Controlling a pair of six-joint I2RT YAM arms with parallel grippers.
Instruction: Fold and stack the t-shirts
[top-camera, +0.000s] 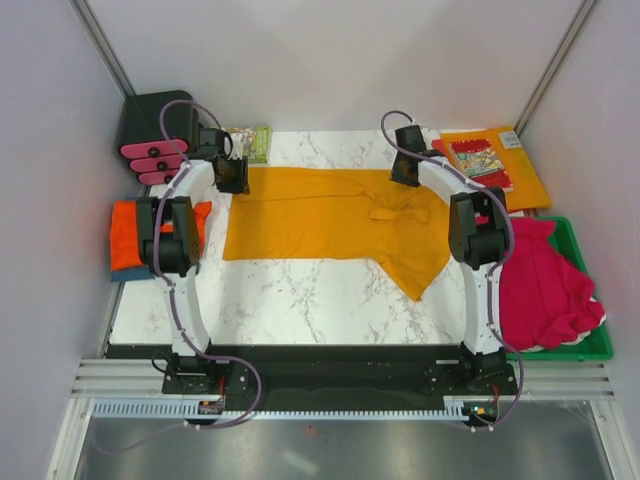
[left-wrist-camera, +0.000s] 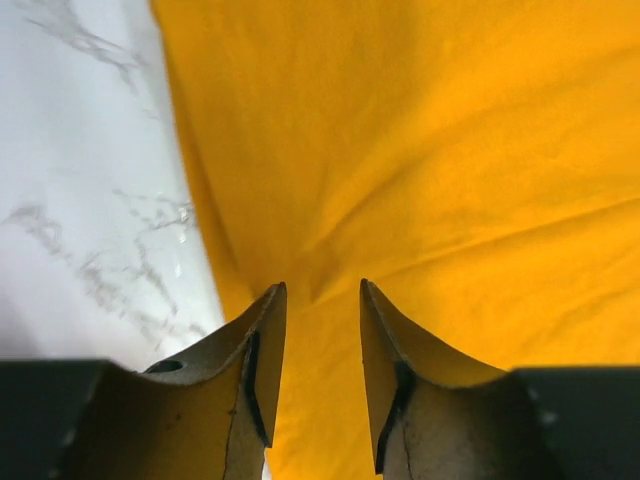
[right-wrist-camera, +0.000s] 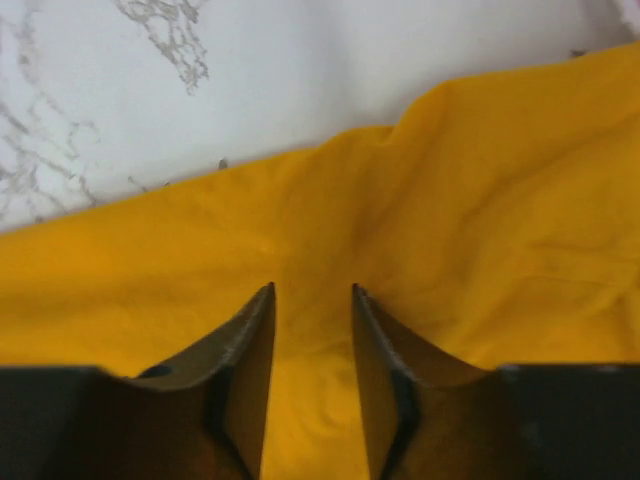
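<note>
An orange t-shirt (top-camera: 310, 235) lies spread across the white marbled table, its upper part doubled over and one sleeve pointing toward the front right. At its back left corner, my left gripper (top-camera: 244, 186) is open; the left wrist view shows the fingers (left-wrist-camera: 262, 350) apart over the shirt (left-wrist-camera: 420, 180), nothing gripped between them. Near the back right of the shirt my right gripper (top-camera: 399, 184) also stands open. Its fingers (right-wrist-camera: 255, 350) are apart above wrinkled cloth in the right wrist view. Whether the fingertips touch the fabric cannot be told.
Red and orange folded cloth on a blue one (top-camera: 128, 255) lies at the left. A black drawer unit (top-camera: 155, 118) stands behind it. At the right, a green bin (top-camera: 601, 342) holds crimson cloth (top-camera: 550, 285). Books, one of them large and orange, occupy the back right. Marble in front is clear.
</note>
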